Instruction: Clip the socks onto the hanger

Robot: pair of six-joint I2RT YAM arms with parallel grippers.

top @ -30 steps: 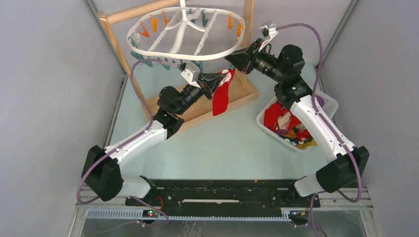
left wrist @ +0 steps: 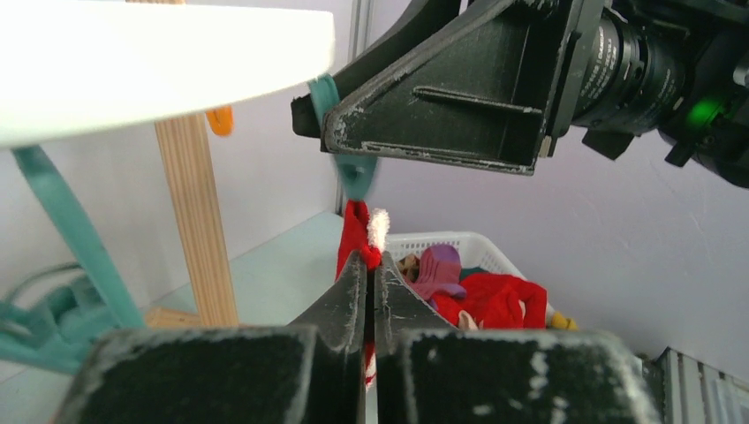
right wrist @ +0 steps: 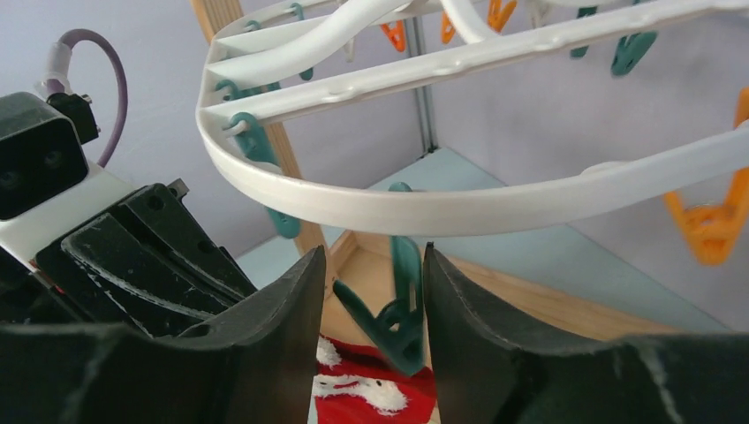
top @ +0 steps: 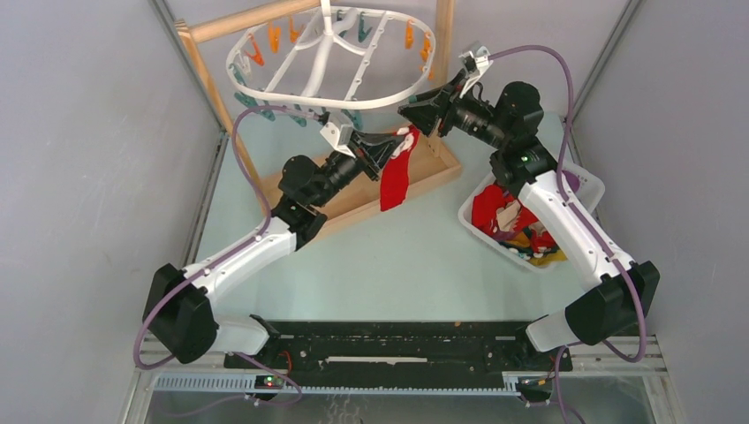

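Observation:
The red and white sock (top: pixel 396 181) hangs from my left gripper (top: pixel 400 141), which is shut on its upper part. In the left wrist view the sock's top (left wrist: pixel 353 225) stands up out of the closed fingertips (left wrist: pixel 359 274), right below a teal clip (left wrist: pixel 355 175). My right gripper is part open at the hanger's near right rim, with the teal clip (right wrist: pixel 404 305) between its fingers. The clip sits against the right-hand finger (right wrist: pixel 446 305), apart from the left one. Whether its fingers pinch the sock cannot be told. The white hanger (top: pixel 389 101) is overhead.
Orange clips (top: pixel 409 35) and other teal clips (top: pixel 256 104) line the hanger. A wooden stand (top: pixel 212 79) carries it, its base tray (top: pixel 433 181) behind the sock. The white bin (top: pixel 466 221) of socks stands at the right. The front table area is clear.
My right gripper has shifted slightly left and down, and the hanger has swung a little left. The sock hangs slightly lower, still held by my left gripper, which has barely moved.

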